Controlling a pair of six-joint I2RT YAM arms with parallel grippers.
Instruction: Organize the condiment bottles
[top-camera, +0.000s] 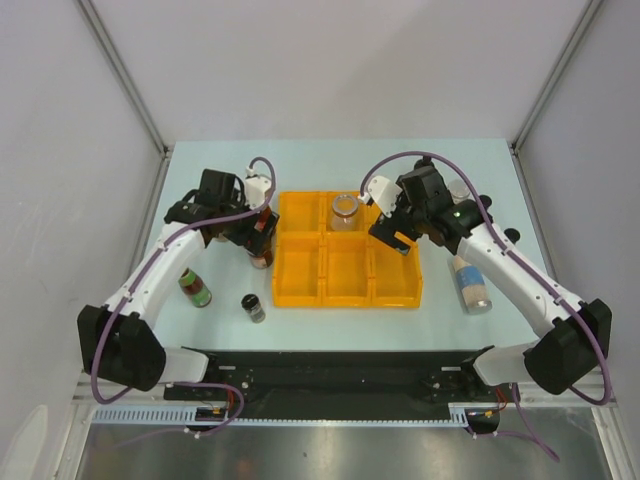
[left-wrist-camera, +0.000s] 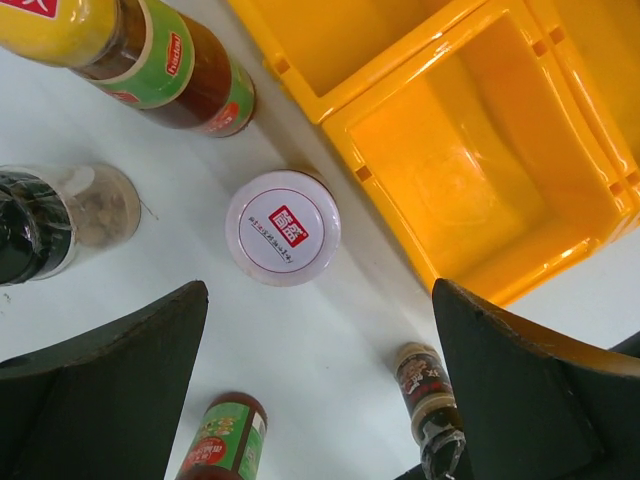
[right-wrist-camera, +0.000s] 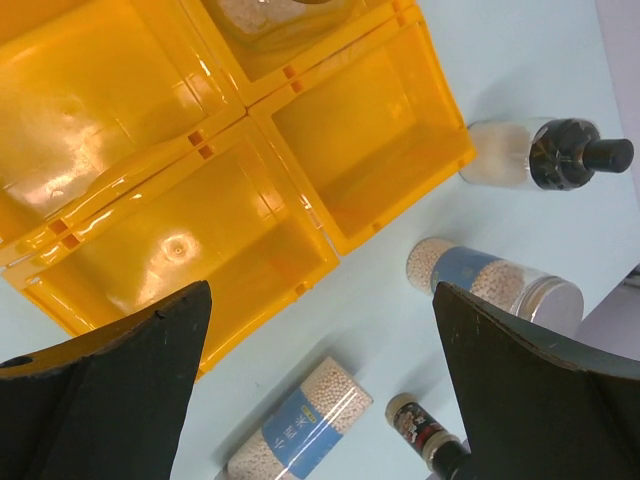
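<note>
An orange six-compartment organizer (top-camera: 348, 300) holds a lidded jar (top-camera: 344, 212) in its back middle compartment. My left gripper (top-camera: 250, 232) hangs open over a white-lidded jar (left-wrist-camera: 283, 228) left of the organizer. Around that jar lie a yellow-capped bottle (left-wrist-camera: 160, 60), a dark-capped shaker (left-wrist-camera: 70, 220), a green-labelled bottle (left-wrist-camera: 222, 440) and a small shaker (left-wrist-camera: 428, 395). My right gripper (top-camera: 388, 232) is open above the organizer's right side. Beside it in the right wrist view are a black-capped bottle (right-wrist-camera: 530, 150), blue-labelled jars (right-wrist-camera: 300, 425) and a small dark bottle (right-wrist-camera: 420, 430).
The pale table (top-camera: 340, 330) has free room along its front strip and at the back behind the organizer. Several bottles stand at both sides. Walls border the table at left and right.
</note>
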